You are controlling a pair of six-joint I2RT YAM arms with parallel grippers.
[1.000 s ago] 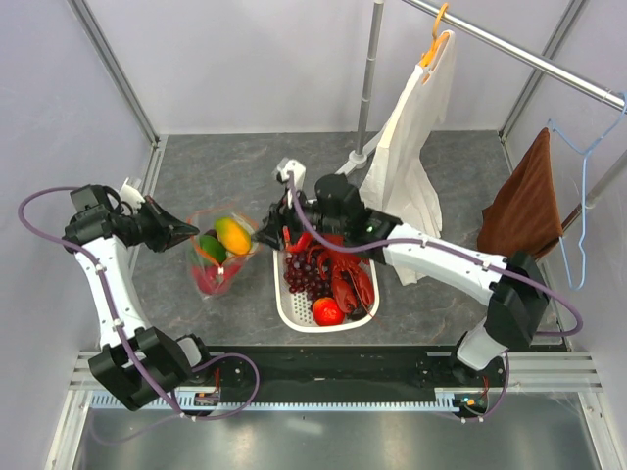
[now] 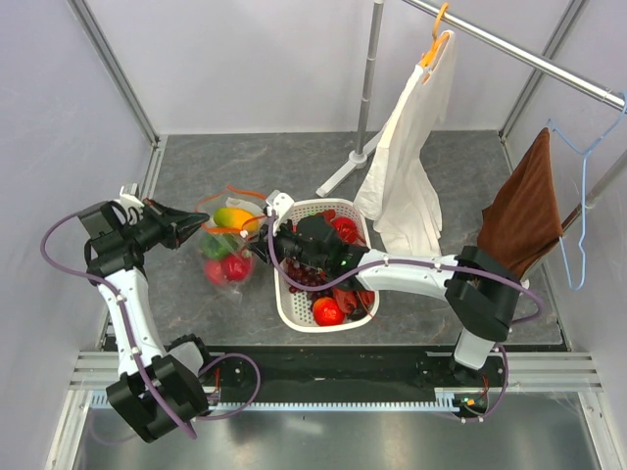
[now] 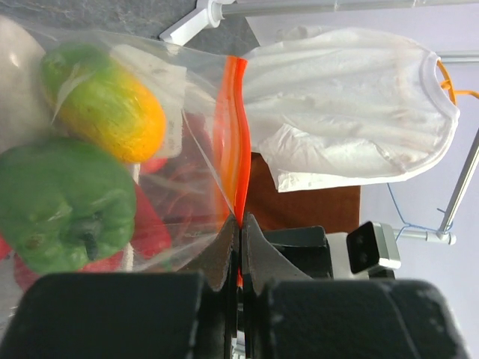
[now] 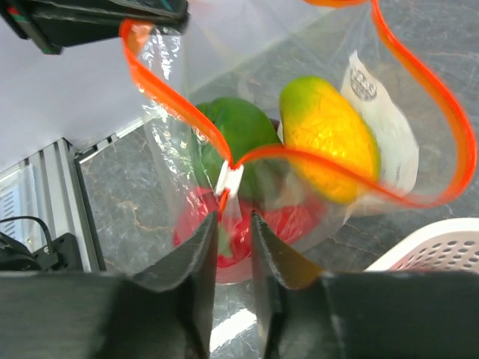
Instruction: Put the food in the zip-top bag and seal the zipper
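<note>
The zip top bag (image 2: 223,259) holds a green pepper (image 3: 63,202), a yellow-green mango (image 4: 329,138) and red items. My left gripper (image 2: 186,220) is shut at the bag's orange zipper (image 3: 239,134), pinching its edge in the left wrist view. The zipper curves open in loops in the right wrist view, with a white slider (image 4: 229,179). My right gripper is at the bag's right side in the top view, its fingertips just below the slider, slightly apart; whether anything is between them is unclear.
A white basket (image 2: 338,323) of produce stands right of the bag, under my right arm. A garment rack with a white shirt (image 2: 402,186), a brown cloth (image 2: 519,201) and a blue hanger is at the right. The floor behind the bag is clear.
My left arm has moved right with the bag's top edge. My right gripper has moved down and left toward the bag, and its arm has shifted lower.
</note>
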